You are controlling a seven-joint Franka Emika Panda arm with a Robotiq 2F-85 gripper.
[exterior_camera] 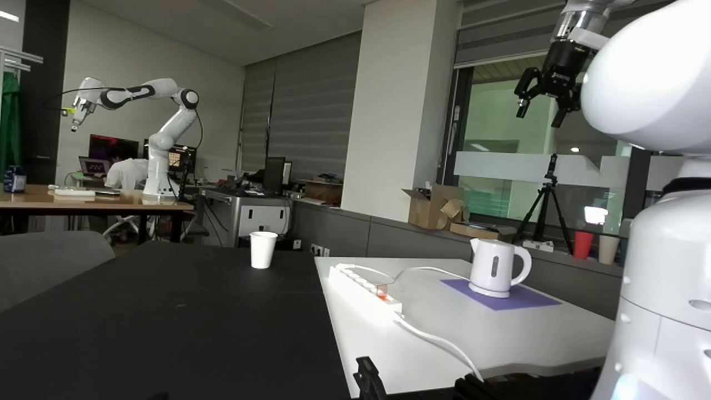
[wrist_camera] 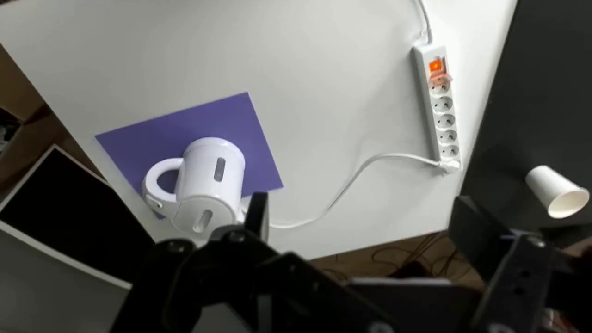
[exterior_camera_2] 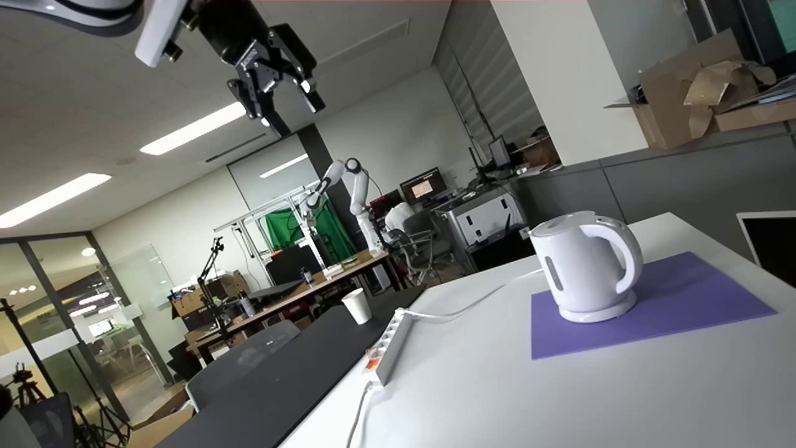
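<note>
High above the tables, my gripper [exterior_camera: 540, 119] hangs open with nothing between its fingers, clear of every object. Below it, a white electric kettle [exterior_camera_2: 586, 261] stands upright on a purple mat [exterior_camera_2: 671, 306]. In the wrist view the kettle [wrist_camera: 213, 172] is at lower left, its handle pointing left. A white power strip [wrist_camera: 438, 105] lies on the white table, its orange-red switch [wrist_camera: 436, 65] bright, with a white plug [wrist_camera: 449, 166] in its end socket. On the black table a white paper cup [exterior_camera: 263, 250] stands upright near the far edge.
A white cord [wrist_camera: 349, 186] runs over the table between strip and kettle. Another cord [exterior_camera: 440, 341] leaves the strip's near end. A cardboard box [exterior_camera: 433, 205] sits by the window. Open white tabletop [wrist_camera: 333, 72] lies between mat and strip.
</note>
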